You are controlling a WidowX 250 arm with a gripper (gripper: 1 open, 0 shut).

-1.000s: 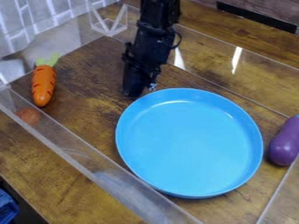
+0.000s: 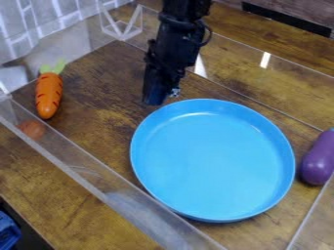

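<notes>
The black robot gripper [image 2: 156,90] hangs at the upper centre, just beyond the far left rim of a round blue plate [image 2: 209,156]. It looks shut, with nothing visible between its fingers, though the tips are dark and small. An orange toy carrot [image 2: 49,96] with a green top lies at the left. A purple toy eggplant [image 2: 317,158] lies at the right edge.
A wooden surface [image 2: 98,146] surrounds the plate, with clear room between carrot and plate and at the upper right. A transparent wall [image 2: 98,184] runs along the near left side, with something blue outside it at the lower left.
The gripper has risen slightly over the last second. The carrot, plate and eggplant look unmoved.
</notes>
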